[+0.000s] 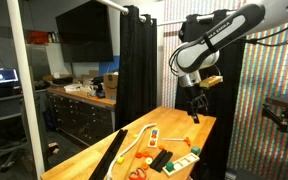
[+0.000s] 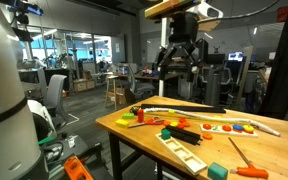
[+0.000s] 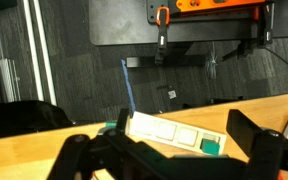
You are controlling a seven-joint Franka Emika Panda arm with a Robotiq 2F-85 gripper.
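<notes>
My gripper is open, its two dark fingers [image 3: 254,138] wide apart with nothing held between them. In exterior view 1 the gripper [image 1: 200,103] hangs above the right side of the wooden table [image 1: 174,118]. Below it, in the wrist view, a pale wooden tray [image 3: 174,131] lies near the table edge, and a green block [image 3: 210,147] shows at its right end. From exterior view 2 the tray [image 2: 183,155] looks slatted, with a green block [image 2: 218,172] close to it.
Scissors [image 1: 138,174], a long black bar [image 1: 108,155], a white cord [image 1: 131,139] and a board with coloured pieces [image 1: 153,137] lie on the table. A hammer-like tool [image 2: 249,170] is at the near right. The table's far part is bare.
</notes>
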